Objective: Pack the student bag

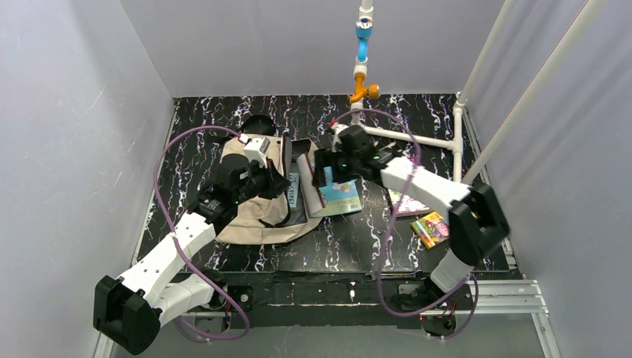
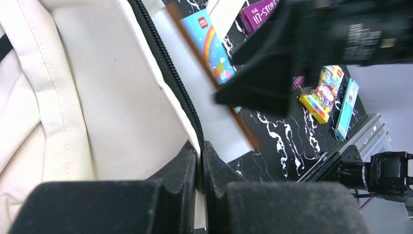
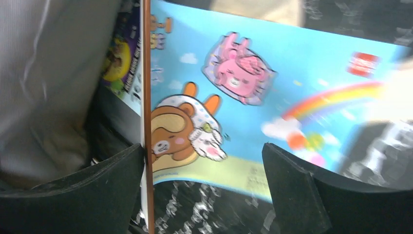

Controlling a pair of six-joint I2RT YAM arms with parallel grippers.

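Note:
The blue Mong-i House book lies beside and partly over the bag's right edge, its right part on the table. Its brown spine edge stands raised, and a white inner or back side faces the bag. My right gripper is open around this edge, which lies close along the left finger; in the left wrist view the gripper is blurred. My left gripper is shut on the zippered edge of the beige bag. Inside the bag lies a light blue item.
Right of the bag lie a purple Storey House book, a yellow colourful box and a light blue box. White pipes border the back right. Bare dark table shows at front centre.

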